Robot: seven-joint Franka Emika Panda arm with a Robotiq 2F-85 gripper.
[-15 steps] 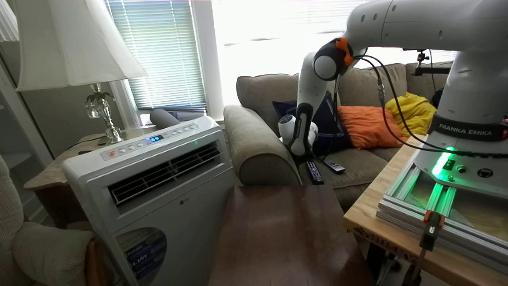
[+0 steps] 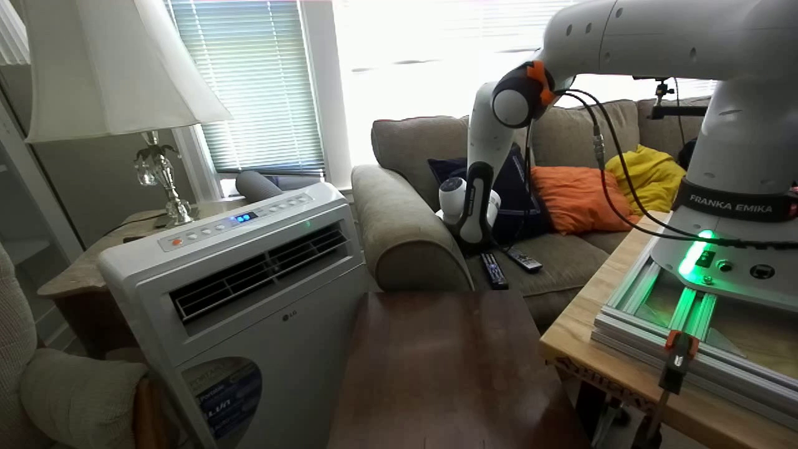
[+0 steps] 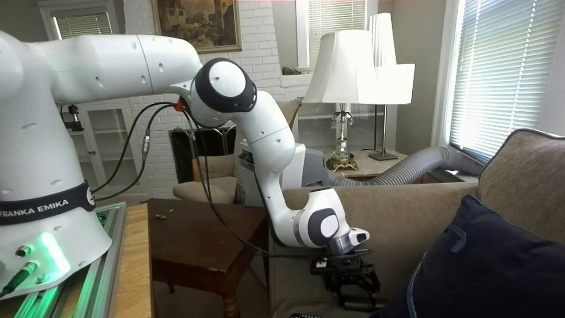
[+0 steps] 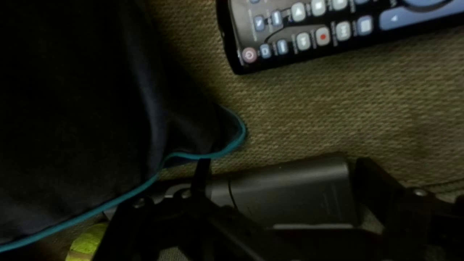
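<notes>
In the wrist view a dark grey, smooth-cased object [image 4: 295, 187] lies on the sofa seat, its left part running under the navy pillow [image 4: 87, 108] with teal piping. My gripper is open, one finger [image 4: 202, 174] by the pillow's corner and the other past the object's right end. The object's body lies between them; whether either finger touches it, I cannot tell. A black remote with blue and white buttons [image 4: 304, 30] rests on the seat above it in that view. In exterior view 2 the gripper [image 3: 355, 303] points down, low beside the sofa arm.
Two remotes, one nearer [image 2: 494, 270] and one farther [image 2: 524, 259], lie on the seat. An orange pillow [image 2: 576, 198] and a yellow one [image 2: 647, 179] sit further along. The sofa arm [image 2: 408, 232] rises close to the hand. The brown table [image 2: 456, 359] is clear.
The hand has shifted only very slightly over the past second. The remotes and pillows appear unmoved.
</notes>
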